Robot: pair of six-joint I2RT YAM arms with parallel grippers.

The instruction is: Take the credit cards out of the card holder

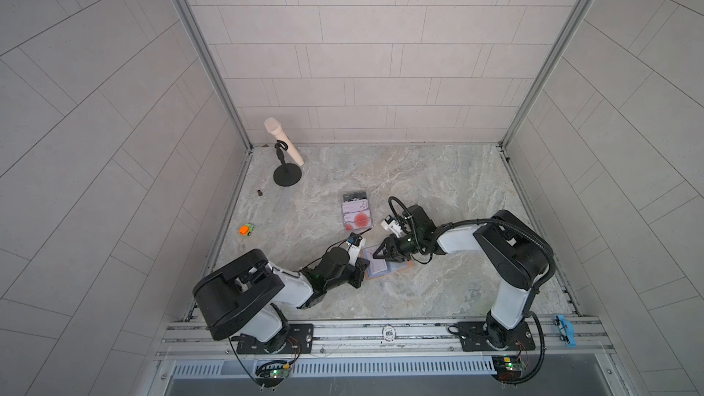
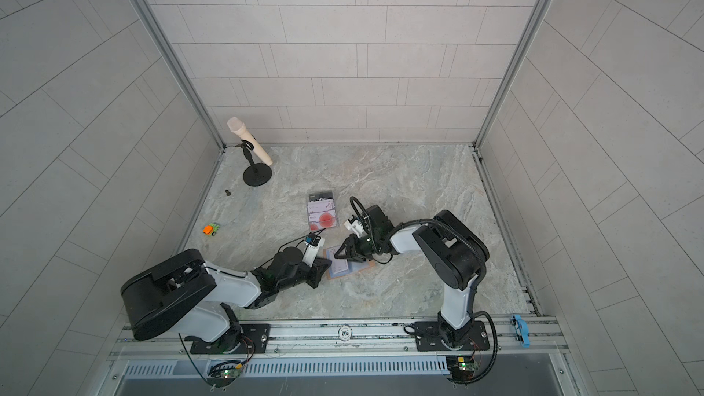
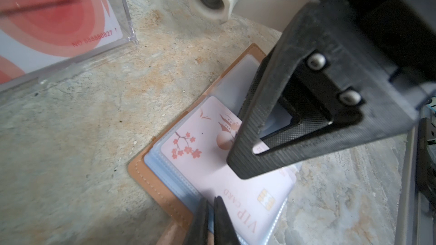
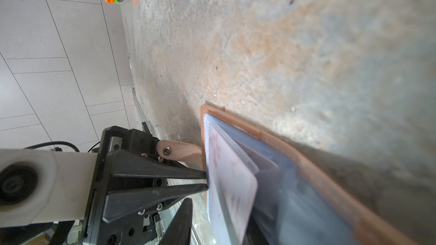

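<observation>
The card holder [image 3: 156, 190] lies open on the stone table, a tan cover with clear plastic sleeves. A pinkish VIP card rests in its top sleeve; in the right wrist view this card [image 4: 229, 172] stands tilted off the sleeves below. At the holder's left edge is my left gripper, its fingertips a narrow gap apart against the sleeve edge; whether they grip anything is unclear. My right gripper reaches over the holder with its fingers parted, one on each side of the card's edge. Its fingertips are partly hidden by the card.
Behind the holder lies a clear case [image 1: 357, 211] with cards in it. A microphone on a stand [image 1: 286, 165] and a small toy truck [image 1: 245, 228] are at the left. The table's right and back right are bare. Both arms crowd the front middle.
</observation>
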